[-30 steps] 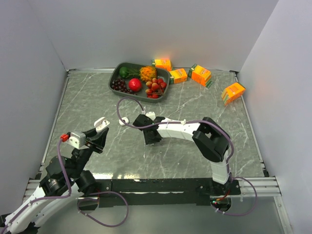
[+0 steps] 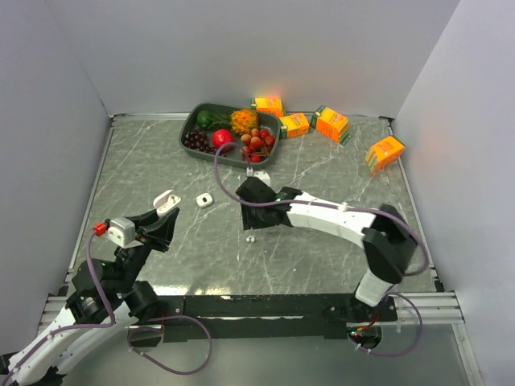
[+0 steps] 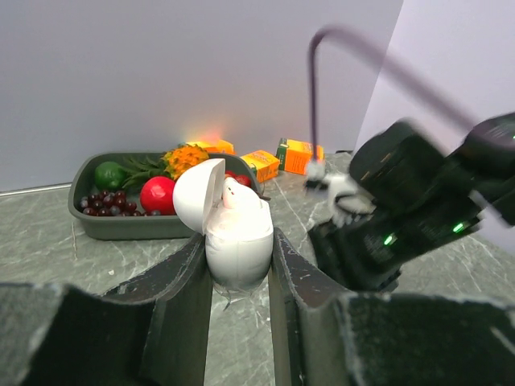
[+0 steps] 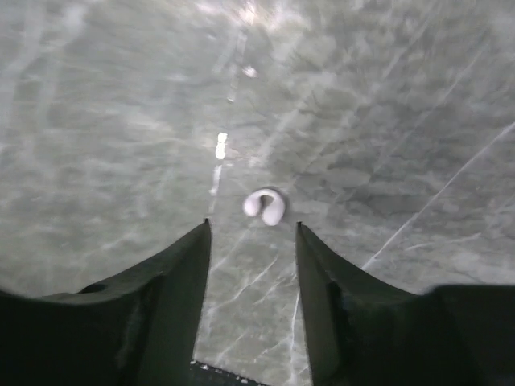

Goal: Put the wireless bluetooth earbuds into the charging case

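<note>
My left gripper is shut on the white charging case (image 3: 240, 241), which stands upright with its lid open, as seen in the left wrist view. My right gripper is over the table, fingers apart and empty, blurred. Just beyond its fingertips in the right wrist view lies a small white earbud (image 4: 272, 207); whether this is one piece or two is hard to tell. In the top view the small white piece (image 2: 250, 239) lies below the right gripper. Another small white box (image 2: 204, 200) lies left of it.
A grey tray (image 2: 189, 153) of fruit stands at the back, with several orange cartons (image 2: 330, 125) to its right. The table middle and front are mostly clear.
My right arm has risen away from the earbud over the last second. The left arm is nearly still.
</note>
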